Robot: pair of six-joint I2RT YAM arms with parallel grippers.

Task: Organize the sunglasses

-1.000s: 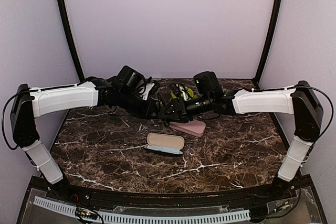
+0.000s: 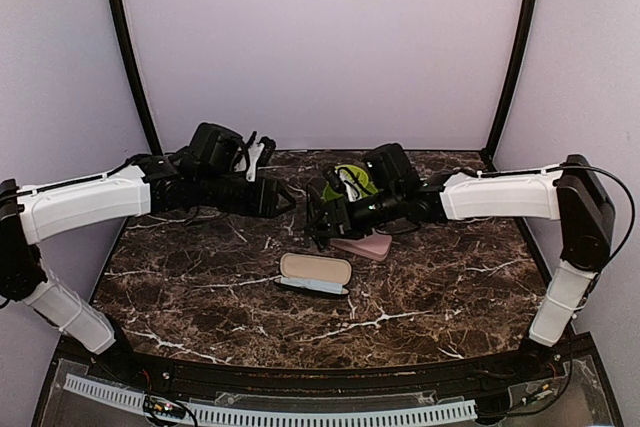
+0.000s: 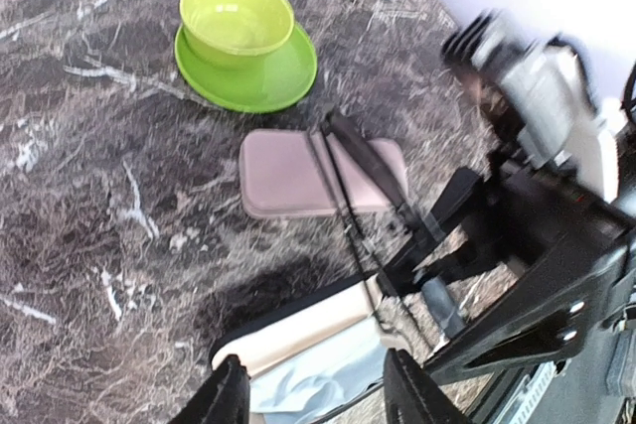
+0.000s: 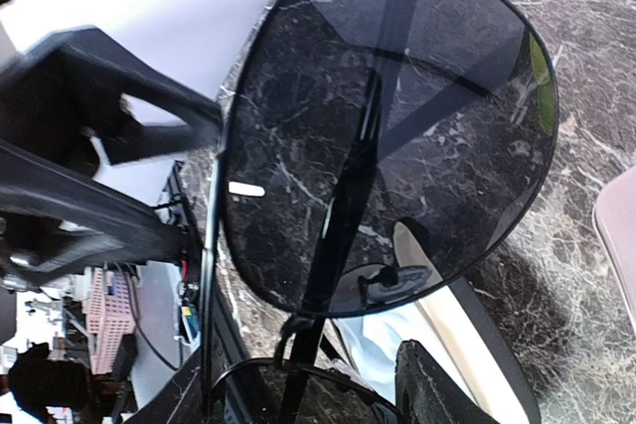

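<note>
Dark-lensed sunglasses (image 4: 388, 136) hang in the air, with my right gripper shut on a part of their thin black frame at the bottom of the right wrist view. One large lens fills much of that view. In the left wrist view the sunglasses (image 3: 370, 164) are seen nearly edge-on. My left gripper stands open, apart from them, its fingers empty. Below, on the table, an open glasses case (image 2: 316, 267) shows its beige lining. A pale blue cloth (image 3: 323, 372) lies inside the case.
A closed pink case (image 3: 288, 174) lies behind the open one. Farther back are a yellow-green bowl (image 3: 237, 19) and a green plate (image 3: 266, 91) under it. Bare marble table (image 2: 190, 287) spreads on the left and front.
My left gripper was close against the sunglasses and has now drawn away to the left, opened. The right gripper has dipped slightly, still gripping the sunglasses. The cases have not moved.
</note>
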